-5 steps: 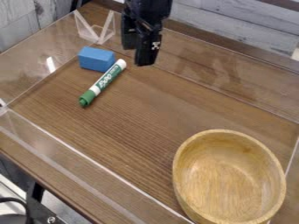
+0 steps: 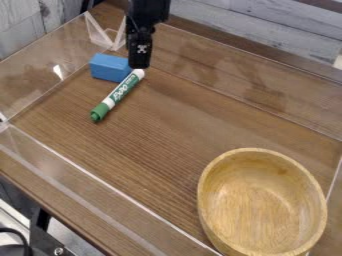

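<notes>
My gripper (image 2: 138, 60) hangs at the top of the view, black and open, its fingers just above and right of a blue block (image 2: 110, 66). A green-and-white marker (image 2: 118, 96) lies diagonally below the block on the wooden table (image 2: 187, 135).
A wide tan bowl (image 2: 261, 200) stands at the lower right. A pale, translucent object (image 2: 107, 32) is at the upper left behind the block. The table's middle and far right are clear, with a white wall along the back.
My gripper has moved left, toward the blue block. The block, marker and bowl have stayed in place.
</notes>
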